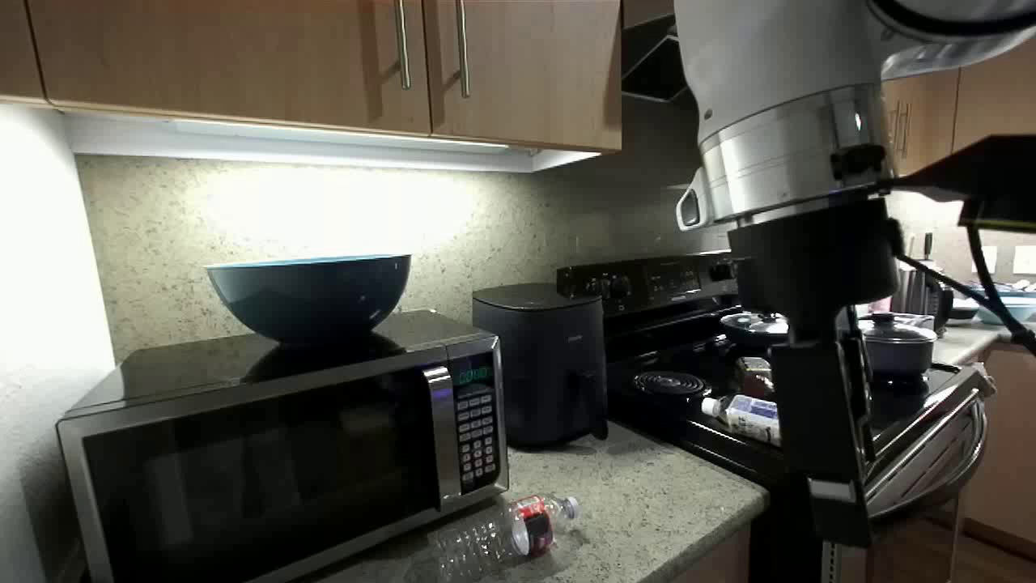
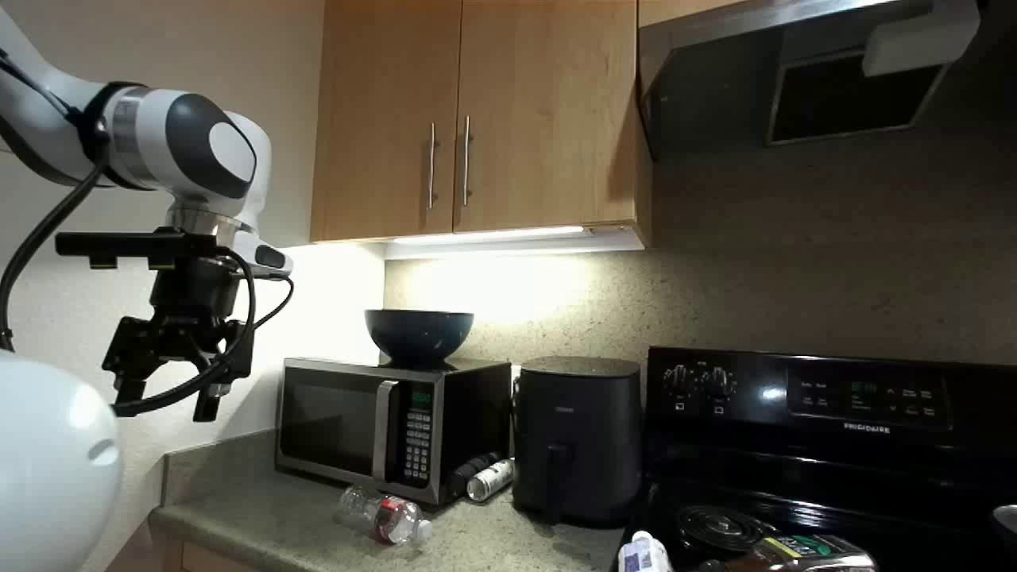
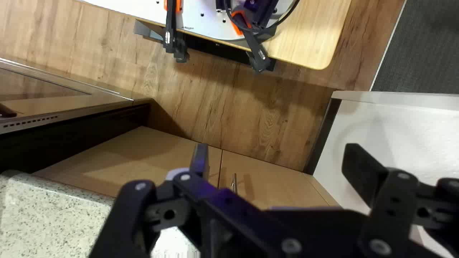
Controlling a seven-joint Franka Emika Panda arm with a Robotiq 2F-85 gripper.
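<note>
My gripper is open and empty, its two fingers wide apart in the wrist view above the floor and the lower cabinet doors. In exterior view 2 the gripper [image 2: 167, 405] hangs pointing down at the left, in front of the wall and clear of the counter. On the counter stands a closed microwave [image 1: 262, 457], with a dark blue bowl [image 1: 311, 296] upright on its top. A clear plastic bottle with a red label [image 1: 531, 525] lies on its side in front of the microwave. Right of the microwave is a black air fryer [image 1: 539, 369].
The black stove [image 2: 791, 457] holds a lying white bottle [image 1: 753, 418], pans and a lidded pot [image 1: 898, 345]. A silver can [image 2: 491, 480] lies between microwave and air fryer. Upper cabinets [image 2: 477, 114] overhang the counter. Bare counter [image 1: 641, 505] shows before the air fryer.
</note>
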